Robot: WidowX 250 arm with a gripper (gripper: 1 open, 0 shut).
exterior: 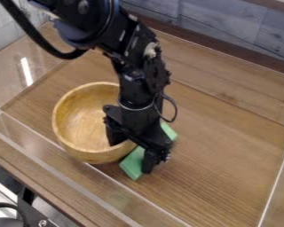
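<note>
My black gripper (142, 146) hangs low in the middle of the camera view, its fingers pointing down over a flat green object (135, 162) on the wooden table, just right of a yellow-tan bowl (74, 120). The dark fingers cover part of the green object and overlap the bowl's right side. Whether they are closed on the green object cannot be told.
The wooden table (227, 160) is clear to the right and at the back. A white rail or edge runs along the left, with dark cables at the lower left. A grey wall stands at the upper right.
</note>
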